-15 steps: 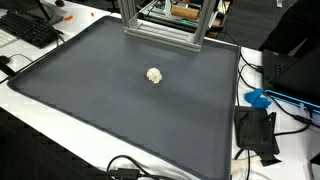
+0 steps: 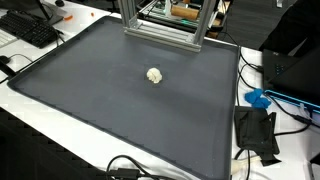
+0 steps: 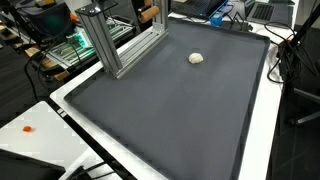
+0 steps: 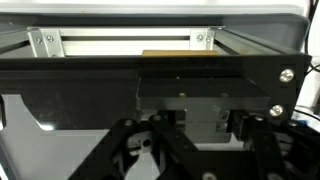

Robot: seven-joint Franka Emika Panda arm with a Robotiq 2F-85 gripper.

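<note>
In the wrist view my gripper is at the black front panel point(image 4: 80, 80) of a drawer, its fingers closed around what looks like a dark handle bar point(image 4: 205, 92). The fingertips are dim and partly hidden, so the exact contact is hard to see. Behind the panel the drawer is at least partly open, and a tan wooden-looking piece point(image 4: 178, 53) shows inside. A small pale, roundish object point(image 2: 154, 75) lies alone on the dark grey mat point(image 2: 110, 100). Neither exterior view shows the gripper clearly.
The drawer's metal frame point(image 2: 165, 37) stands at the mat's far edge. Around the pale object the mat is clear. Right of the mat lie a blue item point(image 2: 257, 98), a black pouch point(image 2: 255, 130) and loose cables; a keyboard point(image 2: 28, 28) is at the left.
</note>
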